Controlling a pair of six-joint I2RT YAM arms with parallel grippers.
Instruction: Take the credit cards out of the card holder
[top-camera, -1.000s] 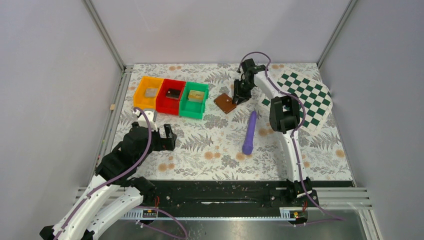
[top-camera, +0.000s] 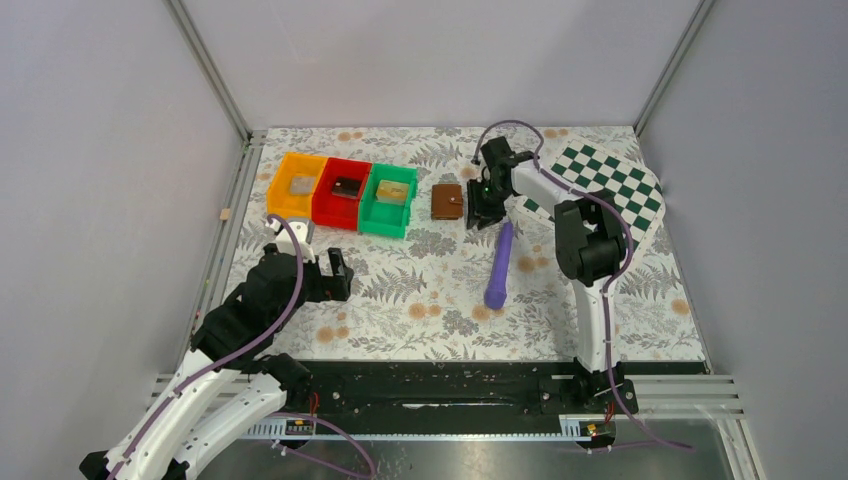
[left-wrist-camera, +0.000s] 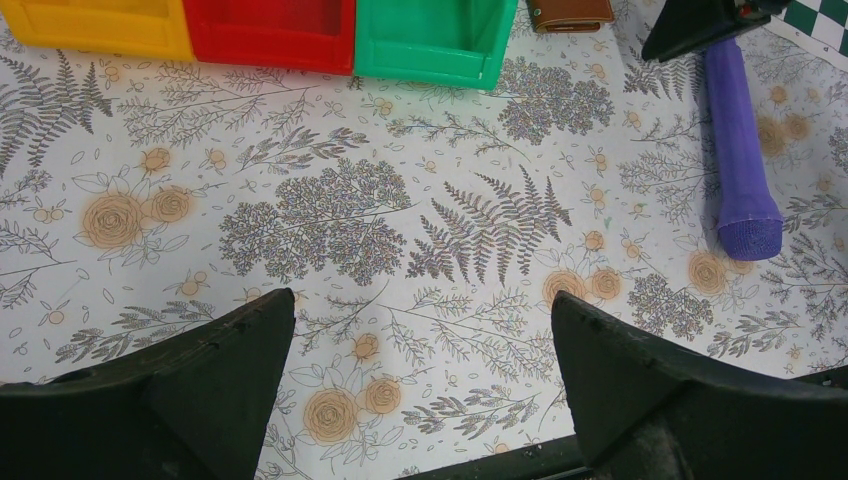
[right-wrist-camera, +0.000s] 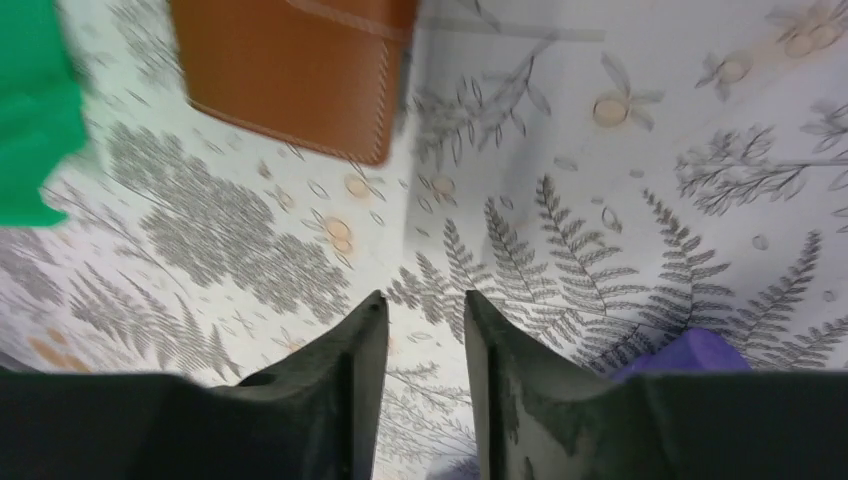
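The brown leather card holder (top-camera: 447, 201) lies closed and flat on the table, just right of the green bin. Part of the card holder (right-wrist-camera: 290, 85) shows at the upper left of the right wrist view. My right gripper (top-camera: 474, 215) is beside its right edge, clear of it; in its own view the fingers stand a small gap apart with nothing between them. Over the front left of the table, my left gripper (top-camera: 338, 262) is wide open and empty. Cards lie in the bins: a yellowish one (top-camera: 392, 192) in the green, a dark one (top-camera: 347, 187) in the red, a pale one (top-camera: 302, 185) in the orange.
Orange (top-camera: 275, 200), red (top-camera: 333, 212) and green (top-camera: 380, 222) bins adjoin at the back left. A purple microphone-like object (top-camera: 500, 265) lies in front of the right gripper. A green-and-white checkered board (top-camera: 625, 195) rests at the back right. The middle front is clear.
The fingers of my right gripper closed at the card holder's corner but didn't get hold of it. The card holder has turned from a slant to lie straight. My right gripper has moved slightly and now sits off its right side. The left arm stays still.
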